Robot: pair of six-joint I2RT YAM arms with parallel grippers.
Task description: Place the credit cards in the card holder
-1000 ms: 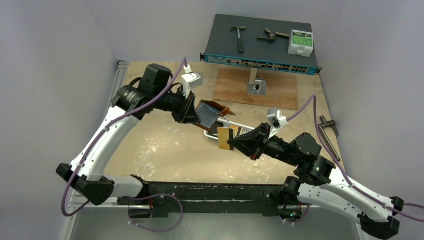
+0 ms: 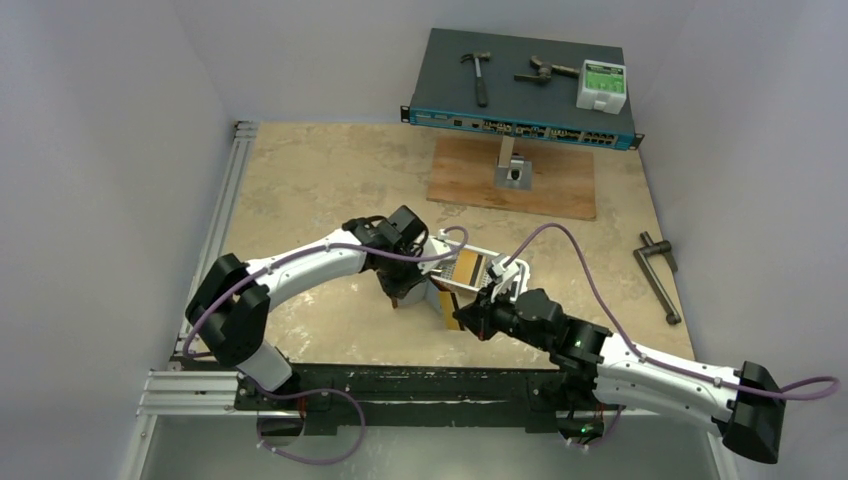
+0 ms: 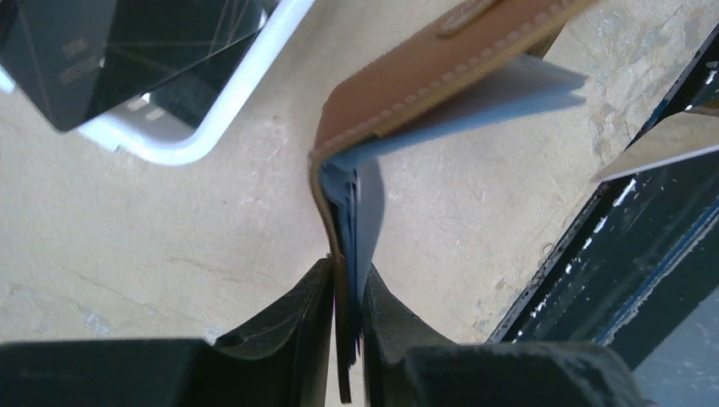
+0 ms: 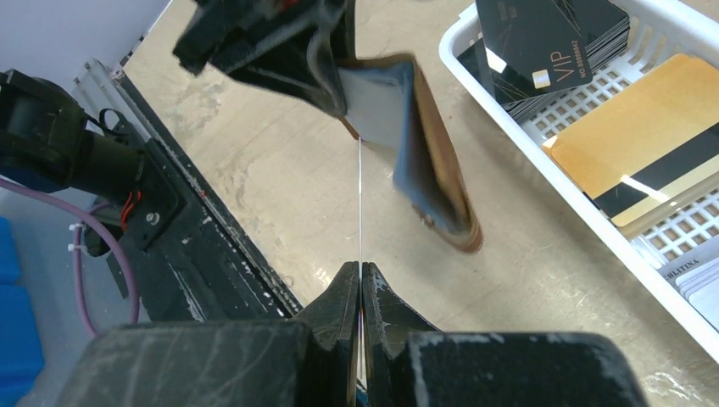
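The brown leather card holder with blue-grey inner lining hangs in my left gripper, its edge between the fingertips; in the right wrist view it stands beside the tray. My right gripper is shut on a thin card (image 4: 360, 203), seen edge-on as a pale line; from above it is gold with a dark stripe (image 2: 449, 312). The white tray (image 4: 551, 161) holds black VIP cards (image 4: 534, 42), a gold card (image 4: 627, 127) and pale cards.
A dark device (image 2: 520, 75) with hammers and a white box stands at the back, raised above a wooden board (image 2: 450, 175). Metal tools (image 2: 655, 275) lie at the right. The table is bare at the left.
My left gripper has moved down and toward the front with the holder, turning it. My right gripper and its card have moved slightly toward the front.
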